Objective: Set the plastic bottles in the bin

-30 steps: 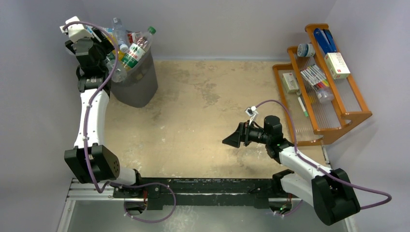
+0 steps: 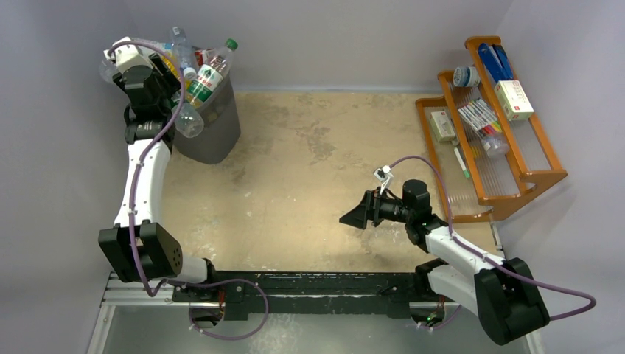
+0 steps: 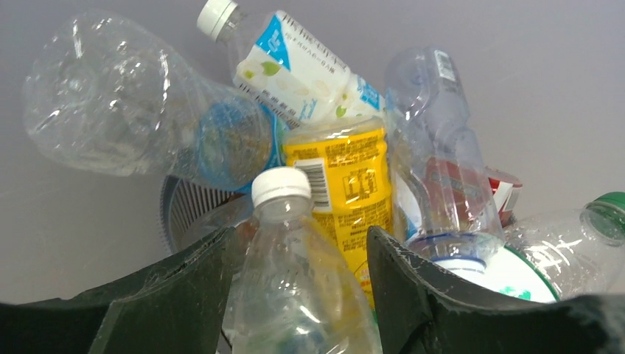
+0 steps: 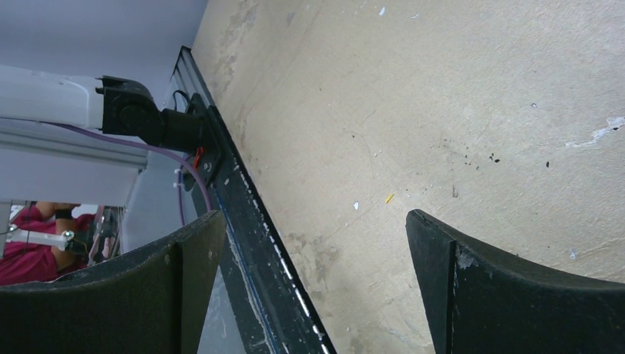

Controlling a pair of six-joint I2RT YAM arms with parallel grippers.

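Note:
The grey bin (image 2: 210,140) at the back left is piled with plastic bottles, among them a green-capped bottle (image 2: 208,77) and a clear one (image 2: 189,122) hanging at its front. My left gripper is over the pile, fingers apart around a white-capped clear bottle (image 3: 295,295); whether they touch it is unclear. A yellow-labelled bottle (image 3: 346,184) and a large clear bottle (image 3: 140,103) lie beyond. My right gripper is open and empty over the bare floor.
An orange wooden shelf (image 2: 534,177) with boxes, pens and a jar stands at the back right. The middle floor (image 2: 295,177) is clear. Walls border the bin behind and to the left.
Since a second ago my left gripper has shifted slightly to the right and toward the front over the bin, and the front clear bottle has moved a little with it. The right arm is nearly still.

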